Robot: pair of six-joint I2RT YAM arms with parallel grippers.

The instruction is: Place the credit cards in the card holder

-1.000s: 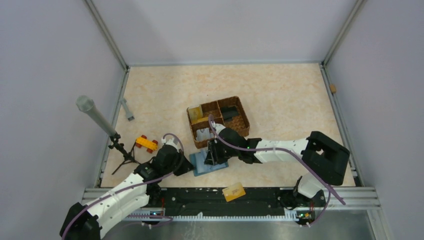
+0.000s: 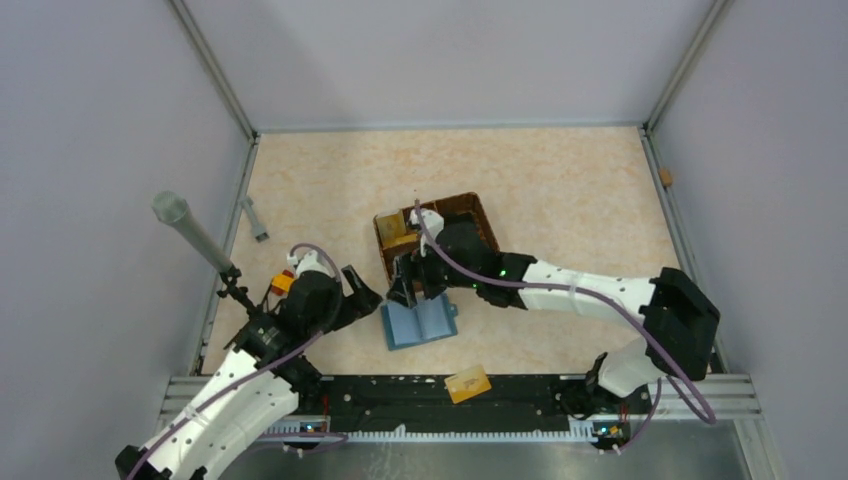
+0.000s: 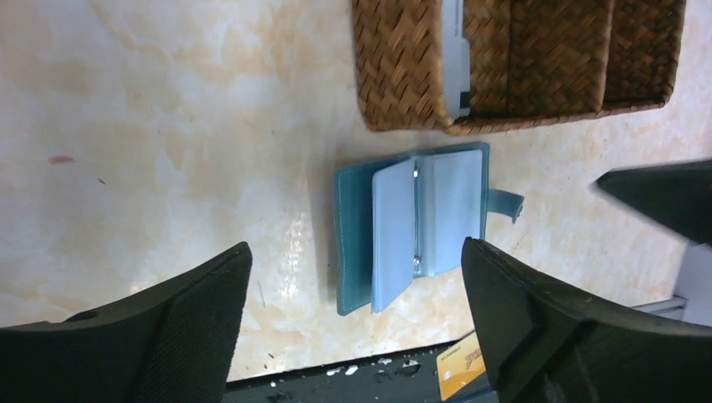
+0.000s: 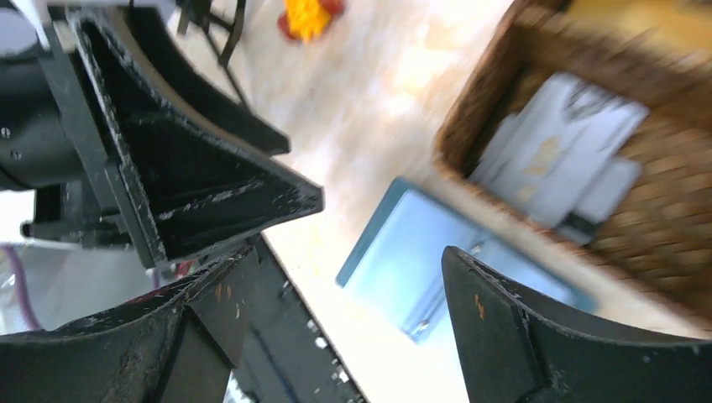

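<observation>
The blue card holder lies spread open on the table, just in front of the basket. Its inner leaf stands up at an angle in the left wrist view, and a closing tab sticks out on one side. My left gripper is open and empty, up and left of the holder. Over the gap between holder and basket, my right gripper has its fingers apart with nothing between them. A yellow card rests on the black strip at the front edge. Pale cards lie in a basket compartment.
The woven, divided basket stands behind the holder, close to the right gripper. A yellow toy sits partly hidden behind the left arm, near a lamp pole. Both grippers are close together. Table to the right and back is clear.
My left gripper has drawn up and back from the holder, its fingers now spread. The right gripper went left and up from over the holder toward the basket, hiding its front compartment. The holder has stayed put.
</observation>
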